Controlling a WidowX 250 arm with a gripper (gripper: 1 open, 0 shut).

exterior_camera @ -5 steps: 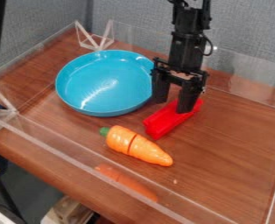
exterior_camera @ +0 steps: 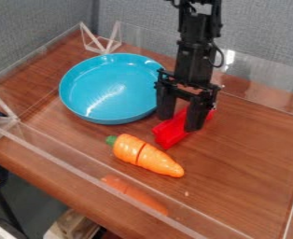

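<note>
My black gripper (exterior_camera: 182,105) is low over a red oblong object (exterior_camera: 172,133) on the wooden table, its fingers around or just above that object's far part; whether they touch it or grip it is hard to tell. A round blue plate (exterior_camera: 102,86) sits left of the gripper. An orange toy carrot (exterior_camera: 154,159) with a green top lies in front of the red object.
Clear plastic walls enclose the wooden table (exterior_camera: 251,168), with white supports along the back left and left edge. The table's right side is clear. A grey panel stands behind.
My gripper has moved down and slightly left onto the red object's far part. The plate and carrot are unchanged.
</note>
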